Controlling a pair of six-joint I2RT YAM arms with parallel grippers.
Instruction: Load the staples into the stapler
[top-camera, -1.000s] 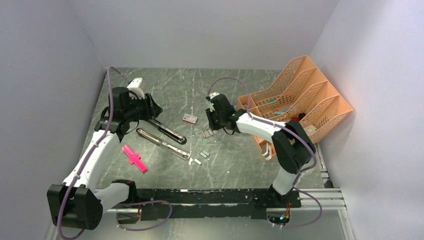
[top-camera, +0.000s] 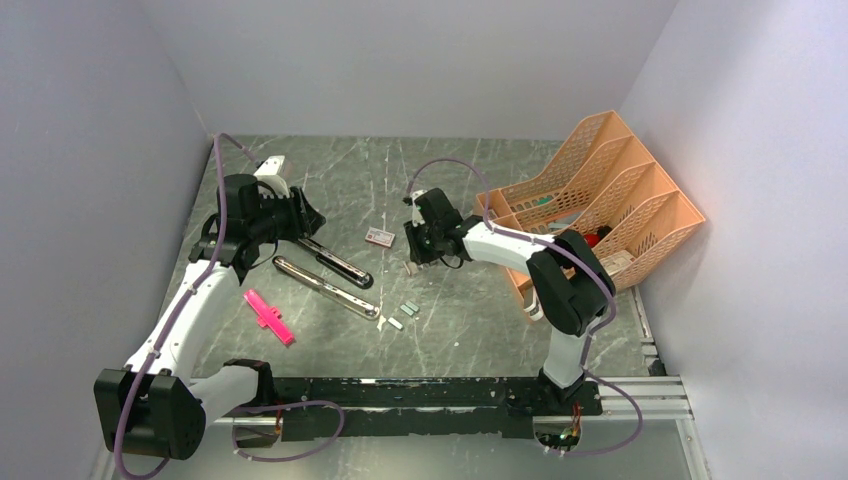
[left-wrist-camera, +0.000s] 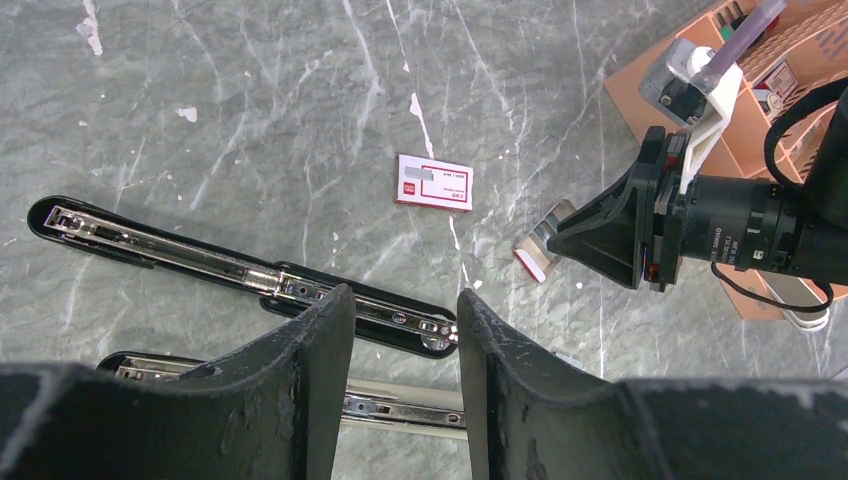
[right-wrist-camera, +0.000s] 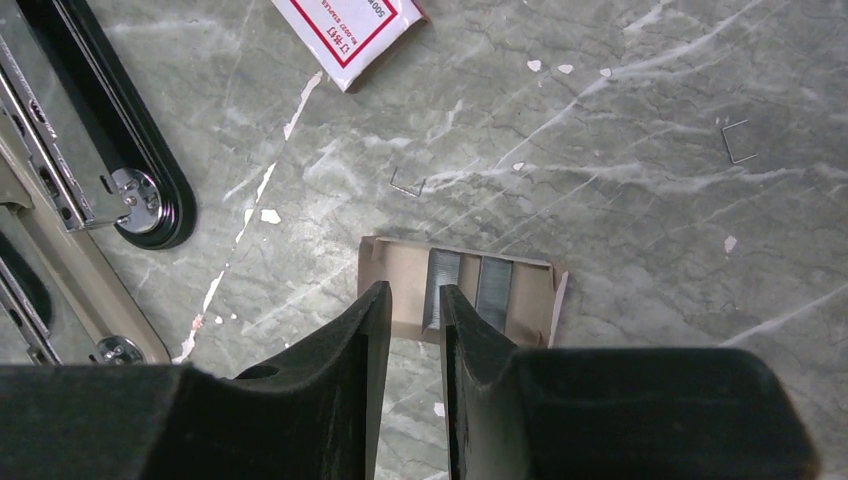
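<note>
A long black opened stapler (left-wrist-camera: 200, 250) lies flat on the table, with a second, silver-topped stapler (top-camera: 325, 288) nearly parallel to it. My left gripper hovers high above them, fingers apart and empty. A small cardboard tray (right-wrist-camera: 400, 262) holds two grey staple strips, the left strip (right-wrist-camera: 443, 275) and the right strip (right-wrist-camera: 494, 285). Over the tray is my right gripper, its fingers parted; its right fingertip overlaps the left strip in view, and nothing shows gripped. Whether it touches the strip, I cannot tell. Beyond the tray lies a white-and-red staple box (left-wrist-camera: 433, 183).
Several loose staple strips (top-camera: 396, 323) lie in front of the tray. A pink tool (top-camera: 268, 317) rests at the left. The orange divided organizer (top-camera: 600, 160) stands at the right. Single loose staples (right-wrist-camera: 407, 186) are scattered behind the tray. The back of the table is clear.
My right gripper has shifted slightly left and toward the front, now covering more of the tray in the top view. The left arm looks still.
</note>
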